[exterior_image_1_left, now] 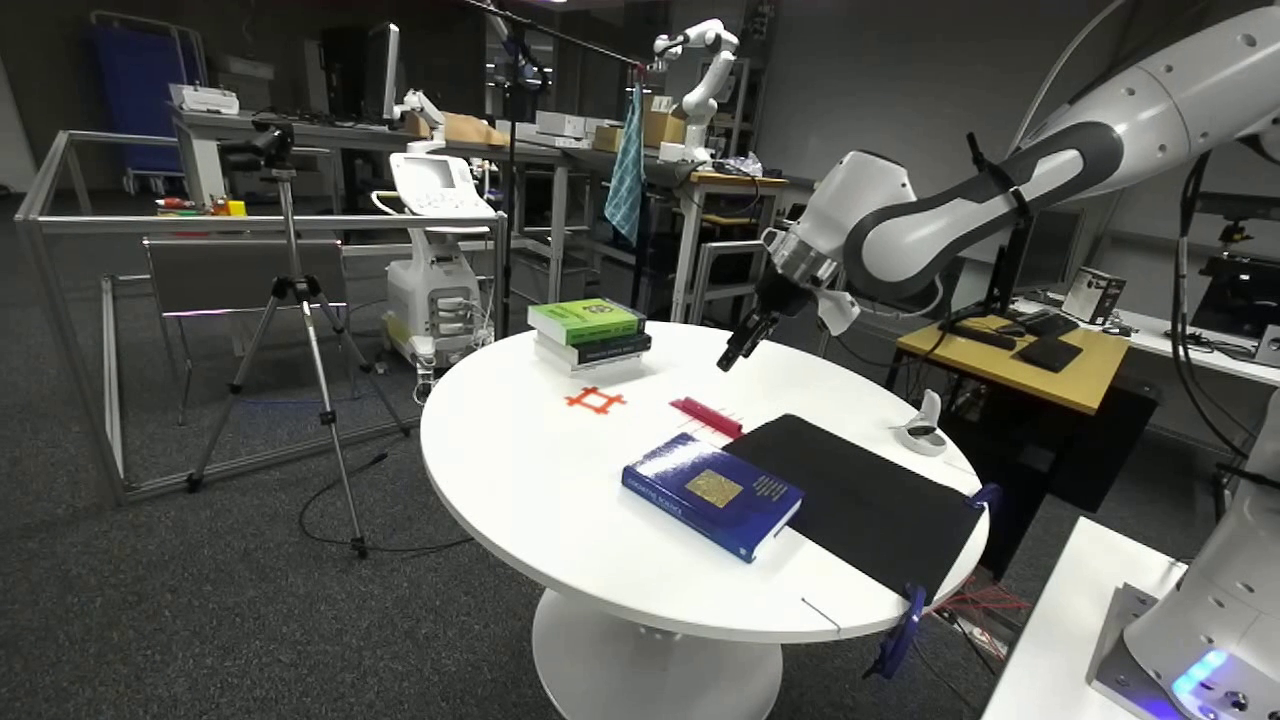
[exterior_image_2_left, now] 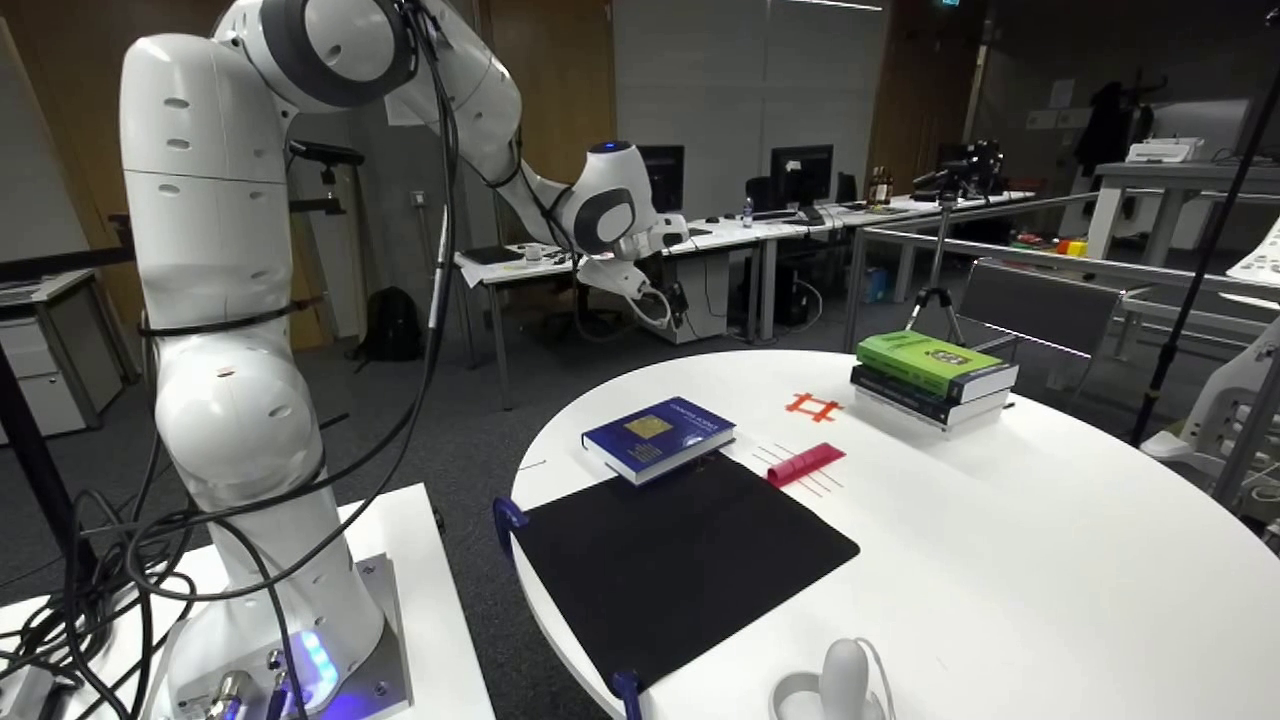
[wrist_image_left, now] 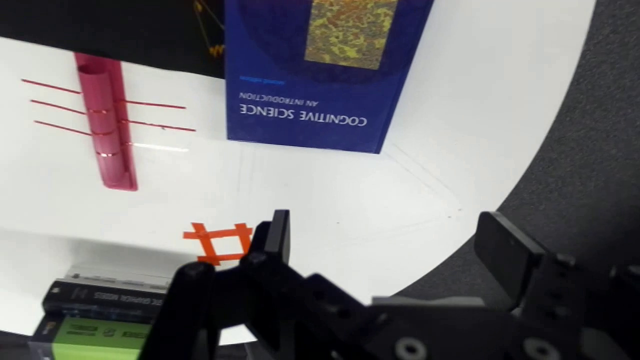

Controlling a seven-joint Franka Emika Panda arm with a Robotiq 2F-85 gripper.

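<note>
A blue "Cognitive Science" book (exterior_image_1_left: 714,492) lies flat on the round white table (exterior_image_1_left: 516,480), partly over the edge of a black mat (exterior_image_1_left: 876,498). On the far side, a green book (exterior_image_2_left: 930,358) tops a stack with a black book (exterior_image_2_left: 902,394) and a pale one beneath. My gripper hangs in the air above the table, its fingers (wrist_image_left: 279,237) wide apart and nothing between them. In the wrist view the blue book is ahead of the fingers, and the stack at lower left is partly covered by the gripper body.
A pink holder (wrist_image_left: 105,129) with thin red strips lies beside the mat. An orange tape square (exterior_image_2_left: 815,407) marks the tabletop near the stack. Blue clamps (exterior_image_1_left: 900,630) grip the table edge at the mat, and a white device (exterior_image_1_left: 923,426) stands near it. The table's front left is clear.
</note>
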